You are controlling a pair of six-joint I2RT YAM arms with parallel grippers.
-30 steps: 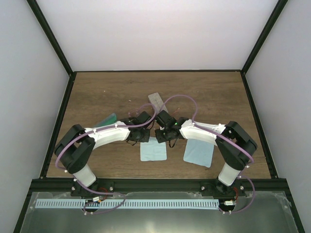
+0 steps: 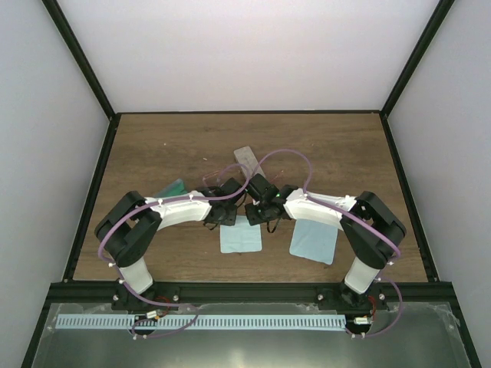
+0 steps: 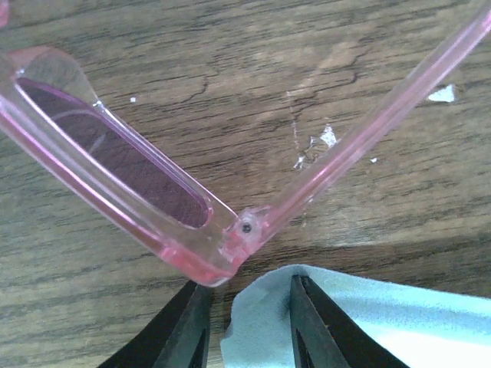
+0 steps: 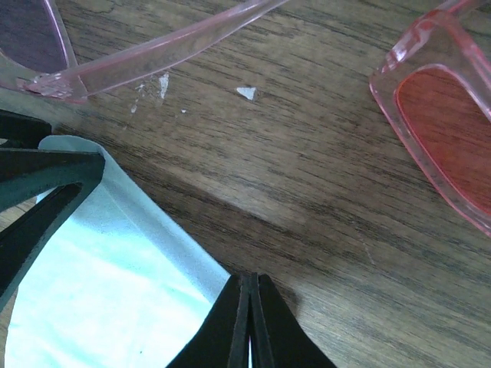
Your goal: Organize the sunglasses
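Note:
Pink-framed sunglasses (image 3: pixel 184 238) with a purple lens lie just beyond the edge of a light blue cloth (image 2: pixel 240 239). A second pink pair with a red lens (image 4: pixel 449 130) is at the upper right of the right wrist view. My left gripper is part open at the cloth (image 3: pixel 360 322), one finger on its folded far corner, the other over wood. My right gripper is shut at the cloth's edge, with nothing clear between its fingertips.
Another blue cloth (image 2: pixel 313 240) lies at the right, a green cloth (image 2: pixel 170 188) at the left. A pale block (image 2: pixel 245 157) sits behind the grippers. The rear table is clear.
My left arm has shifted slightly, and the middle cloth has moved a little to the left. The right arm looks still.

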